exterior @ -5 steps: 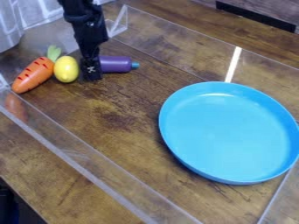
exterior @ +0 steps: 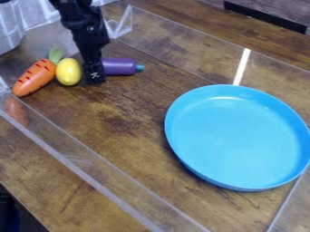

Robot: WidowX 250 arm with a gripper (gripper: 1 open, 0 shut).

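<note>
The black gripper (exterior: pixel 90 71) reaches down from the top left, its fingers low between a yellow lemon-like object (exterior: pixel 68 71) on the left and a purple toy eggplant or bottle (exterior: pixel 119 66) on the right. It is open. Whether its fingertips touch either object is hard to tell. An orange toy carrot (exterior: pixel 34 78) with a green top lies left of the yellow object.
A large blue plate (exterior: pixel 237 136) fills the right of the wooden table. The middle and lower left are clear. Transparent edging runs along the left and bottom, with clear plastic at the top left.
The gripper has shifted very slightly at the same spot between the yellow and purple objects. The objects look unmoved.
</note>
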